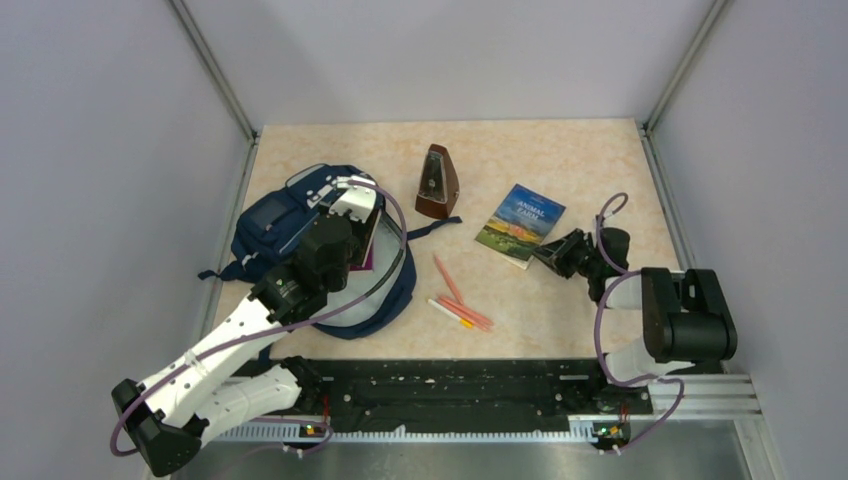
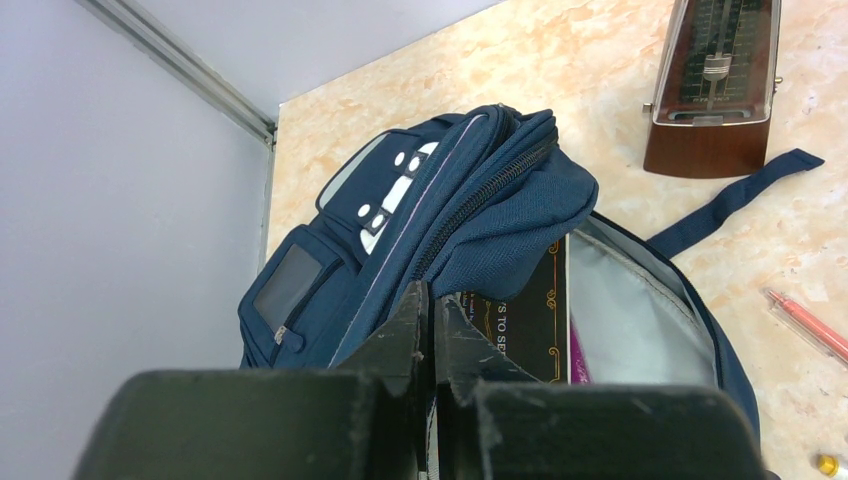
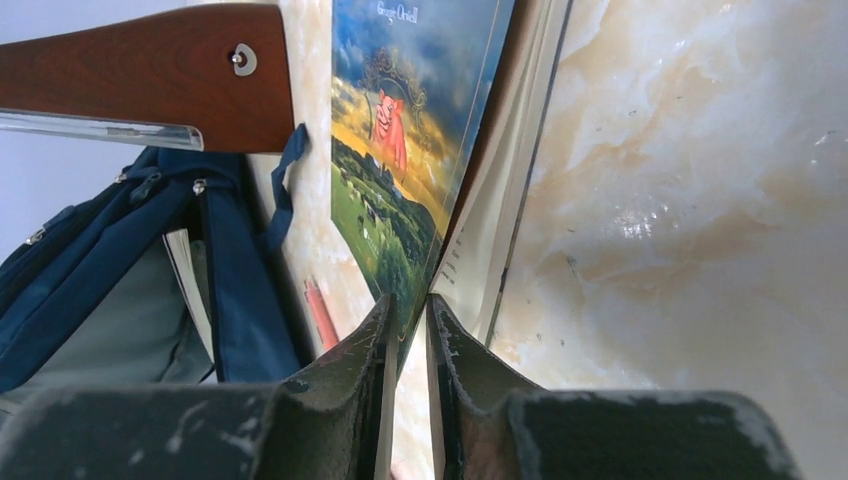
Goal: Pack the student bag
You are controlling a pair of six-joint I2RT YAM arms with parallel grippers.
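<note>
The Animal Farm book (image 1: 520, 222) lies on the table right of centre. My right gripper is at its edge, fingers slightly apart near the cover and the pages; whether they grip it is unclear. The navy backpack (image 1: 275, 220) lies open on the left, with books (image 2: 515, 330) inside. My left gripper is shut over it, with nothing clearly between its fingers. Pink pens (image 1: 462, 312) and a white-and-yellow marker (image 1: 445, 312) lie at the front centre.
A wooden metronome (image 1: 437, 182) stands at the back centre, near the backpack's strap (image 1: 440, 224). The table (image 1: 580, 150) is clear at the back right. Walls border both sides.
</note>
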